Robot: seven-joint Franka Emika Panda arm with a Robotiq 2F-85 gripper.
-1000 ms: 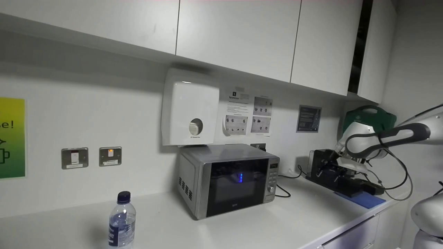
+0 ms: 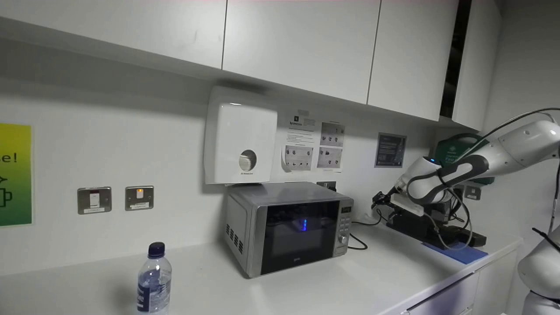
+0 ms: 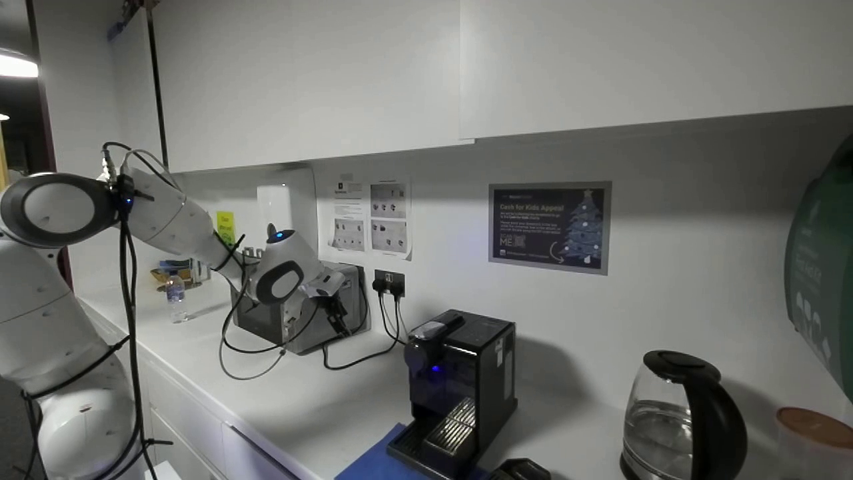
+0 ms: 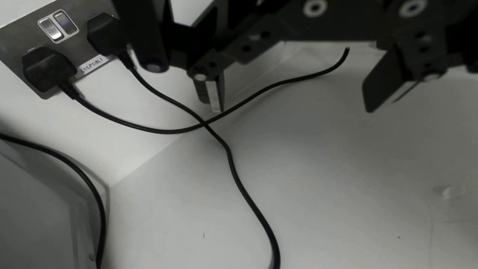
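My gripper is open in the wrist view, its two dark fingers wide apart with nothing held. Below and behind it, two black cables cross on the white wall and counter; one plug [image 4: 48, 67] and a second plug [image 4: 105, 33] sit in the metal wall socket [image 4: 22, 38]. In exterior view 2 the gripper [image 3: 340, 320] hangs near the back wall, by the side of the grey microwave [image 3: 356, 296]. The black coffee machine [image 3: 480, 360] stands on the counter nearer that camera.
A blue mat [image 3: 372, 456] lies under the coffee machine. To its right stands a glass kettle [image 3: 660, 424] with a black handle. A water bottle [image 2: 155, 283] is at the counter's far end from the arm. Bare counter [image 2: 320, 286] runs in front of the microwave.
In exterior view 1 the arm and gripper have moved left and toward the back wall, from in front of the coffee machine. The bottle and microwave stand where they were.
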